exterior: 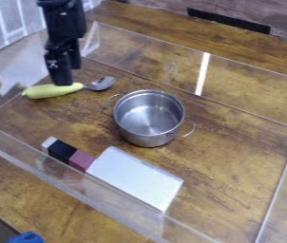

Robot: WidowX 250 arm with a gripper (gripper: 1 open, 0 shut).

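Note:
My black gripper (61, 68) hangs open at the upper left, above a yellow-green elongated object (51, 90), with nothing seen held. The silver bowl of a spoon (102, 84) extends to the right of that object, which is its handle. A steel pot (149, 117) with two handles stands at the centre of the wooden table.
A cleaver-like object with a white blade (135, 178) and dark handle (66, 152) lies at the front. Clear panels surround the workspace. A blue item (26, 237) is at the bottom-left corner. The table's right side (241, 142) is clear.

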